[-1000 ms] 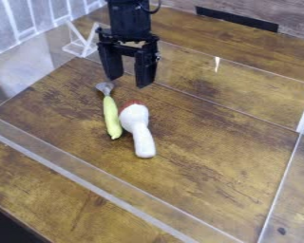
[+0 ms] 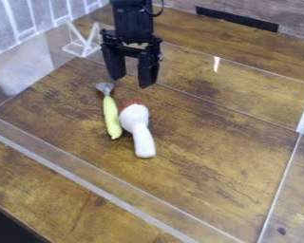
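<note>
My black gripper (image 2: 130, 66) hangs at the upper middle of the camera view, open, its two fingers apart with nothing seen between them. Below it, on the wooden table, lie a yellow elongated vegetable-like item (image 2: 111, 117) with a silvery piece at its upper end and, just to its right, a white mushroom-like or radish-like object (image 2: 138, 130) with a red patch at its top.
Clear low walls border the wooden work surface (image 2: 216, 161), along the left, back and right. A small white frame (image 2: 83, 43) stands at the back left. The right half and the front of the surface are clear.
</note>
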